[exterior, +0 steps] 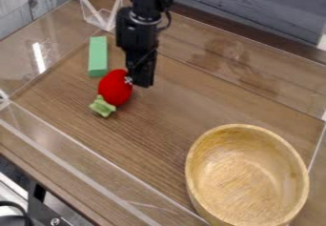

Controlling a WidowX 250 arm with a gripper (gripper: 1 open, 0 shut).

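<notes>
My black gripper [133,77] hangs low over the wooden table, shut, just to the upper right of a red object [114,87] with a light green end [102,106]. Whether the fingertips touch the red object I cannot tell. A green block [98,56] lies to the left of the gripper, near the back.
A large tan bowl [246,175] fills the front right of the table [216,77]. A clear plastic item [99,10] sits at the back left. The middle and back right of the table are free.
</notes>
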